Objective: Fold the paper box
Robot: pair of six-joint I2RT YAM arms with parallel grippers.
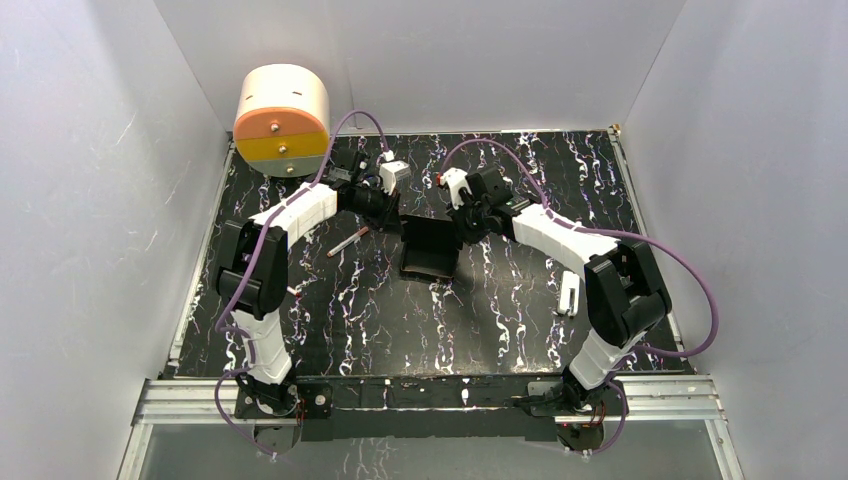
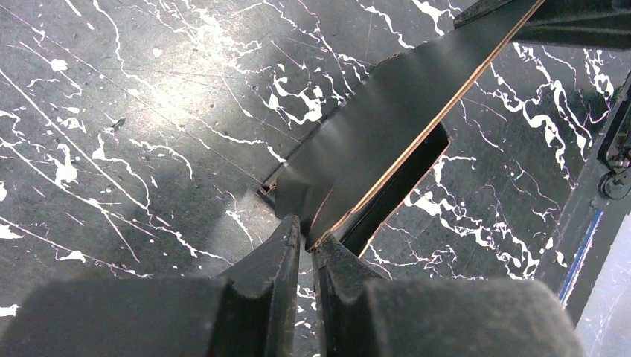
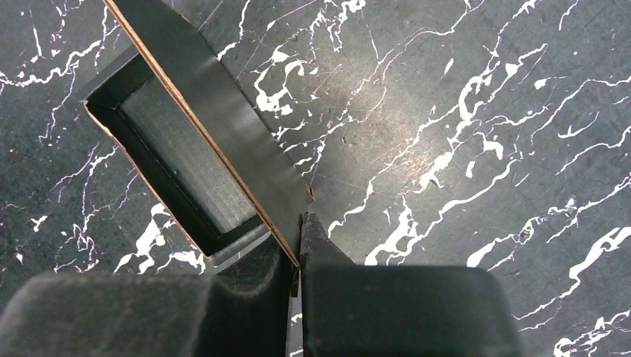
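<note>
The black paper box [image 1: 430, 277] stands mid-table, its tray uncovered and its lid flap [image 1: 431, 235] raised on the far side. My right gripper is shut on the flap's corner at the box's right side. At the opposite corner, my left gripper has its fingers slightly apart, leaving a narrow gap. The lid flap's corner [image 2: 321, 223] lies at those fingertips, partly between them. The right wrist view shows the tray's inside [image 3: 186, 149] empty. Just how far the left fingers reach over the flap is hard to see.
A drawer unit [image 1: 283, 120] stands at the back left. A marker-like stick [image 1: 347, 242] lies left of the box, and a white object [image 1: 568, 294] lies to the right. The table in front of the box is clear.
</note>
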